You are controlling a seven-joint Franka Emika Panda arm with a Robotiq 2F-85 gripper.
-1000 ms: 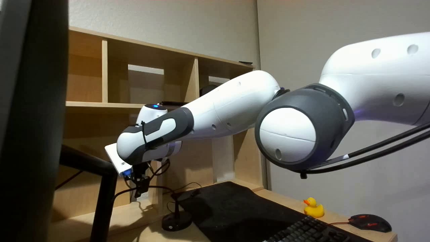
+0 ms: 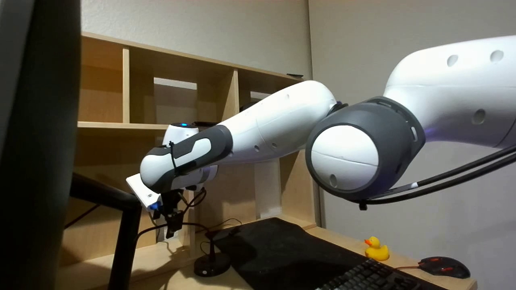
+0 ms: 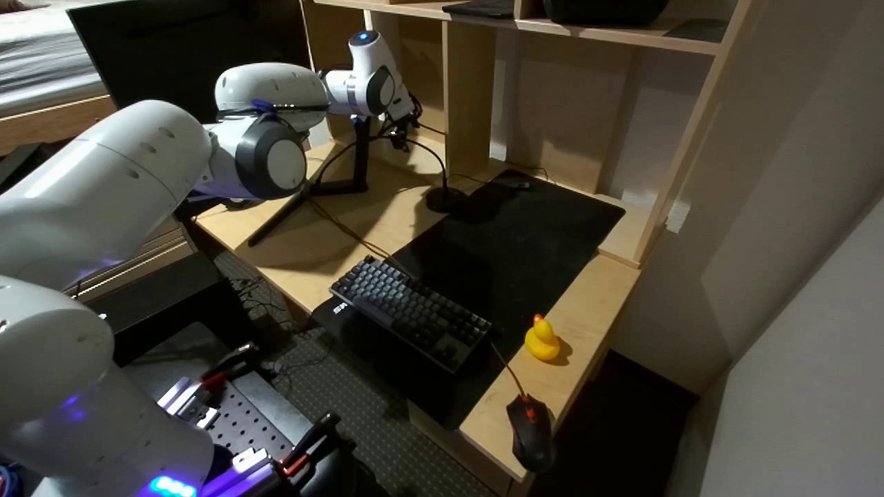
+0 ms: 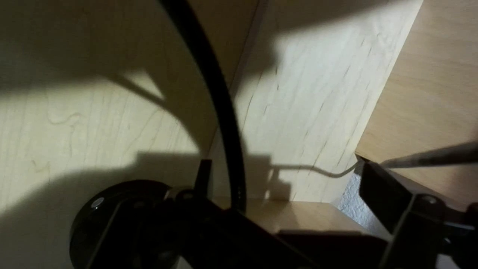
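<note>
My gripper (image 2: 172, 228) hangs over the far-left part of the desk, close to a black gooseneck stand (image 2: 211, 265). The wrist view shows my gripper open, its dark fingers wide apart. The black gooseneck (image 4: 222, 105) curves down through the picture and appears in the gap near the left finger (image 4: 204, 177); its depth relative to the fingers is unclear. Its round base (image 4: 92, 224) is partly hidden behind the gripper. In the second exterior view the gripper (image 3: 399, 139) is small and dark near the gooseneck, beside the shelf.
A monitor arm's black post (image 3: 361, 157) stands close to the gripper. Wooden shelf walls (image 3: 472, 99) rise behind. On the desk are a black mat (image 3: 530, 232), a keyboard (image 3: 410, 308), a yellow duck (image 3: 543, 341) and a mouse (image 3: 530, 435). Much of the mat is clear.
The arm's elbow has risen slightly. My gripper has shifted a little to the right in the first exterior view. The stand and the desk objects have not moved.
</note>
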